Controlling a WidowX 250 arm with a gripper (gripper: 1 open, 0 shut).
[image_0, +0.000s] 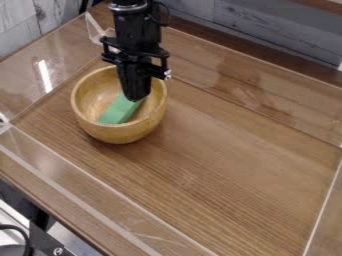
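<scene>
A wooden bowl (143, 127) sits on the left part of the wooden table, holding a green object (116, 114). The black gripper (131, 92) points down into the bowl from above, its tip at the upper end of the green object. It looks shut; whether anything is between its fingers is hidden.
The wooden table (234, 160) is clear to the right of the bowl and in front of it. A raised edge runs along the back right. Dark cables lie off the table at the lower left.
</scene>
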